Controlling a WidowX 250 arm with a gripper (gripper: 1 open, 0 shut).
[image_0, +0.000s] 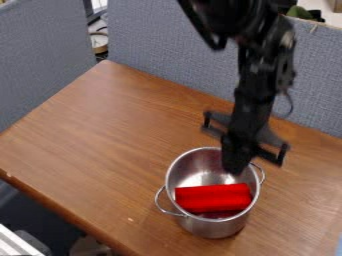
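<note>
A steel pot (201, 222) with wire handles stands upright near the front right of the wooden table, a red object (211, 197) lying inside it. My black gripper (235, 160) is at the pot's back right rim, its tip at or just over the opening. It looks shut, with nothing visible between its fingers; motion blur hides the detail.
The wooden table (87, 130) is clear on the left and behind the pot. Grey padded panels (160, 50) border the back and left. A blue item shows at the right edge.
</note>
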